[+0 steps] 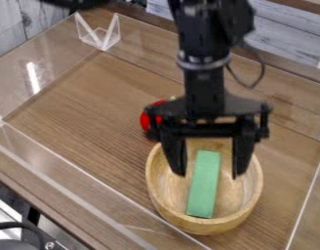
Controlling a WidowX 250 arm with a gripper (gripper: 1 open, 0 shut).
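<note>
My black gripper (210, 142) hangs over a round wooden bowl (176, 200), its dark fingers open and spread around the top end of a green rectangular block (203, 195) that lies inside the bowl. A red round object (148, 121) sits behind the bowl, partly hidden by the gripper, with a bit of green beside it.
The wooden tabletop (71, 127) is mostly clear to the left. A clear, V-shaped plastic piece (99, 31) stands at the back left. A black cable (20, 230) runs at the lower left edge.
</note>
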